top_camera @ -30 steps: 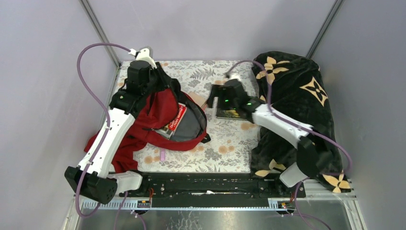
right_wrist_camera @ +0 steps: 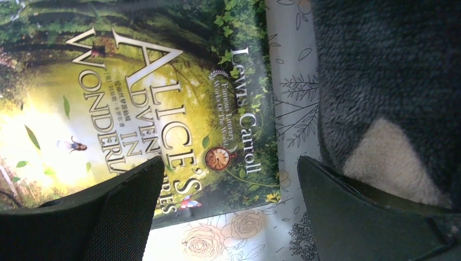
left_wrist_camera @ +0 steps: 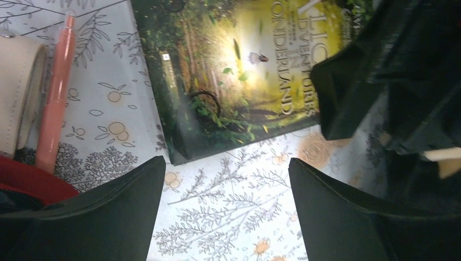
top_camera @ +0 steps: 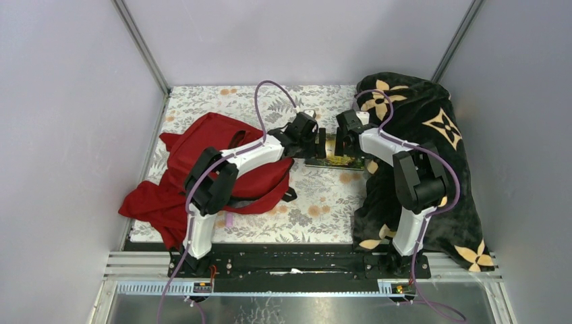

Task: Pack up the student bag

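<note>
A book with an "Alice's Adventures in Wonderland" cover (left_wrist_camera: 228,70) lies flat on the patterned table (top_camera: 317,209). Both open, empty grippers hover over it: my left gripper (top_camera: 320,143) at its left part, my right gripper (top_camera: 342,142) at its right part. The right wrist view shows the cover (right_wrist_camera: 163,98) close up. The red bag (top_camera: 195,155) lies at the left, its flap now over the opening. A pink pen (left_wrist_camera: 57,92) and a beige case (left_wrist_camera: 16,92) lie left of the book.
A dark patterned blanket (top_camera: 425,189) covers the right side, close to the book's right edge. Bare table shows behind and in front of the book. A small pink item (top_camera: 229,220) lies at the front left.
My left gripper has moved from over the bag rightward to the book. My right gripper has shifted right over the book. The bag's opening, earlier exposed, is now mostly covered.
</note>
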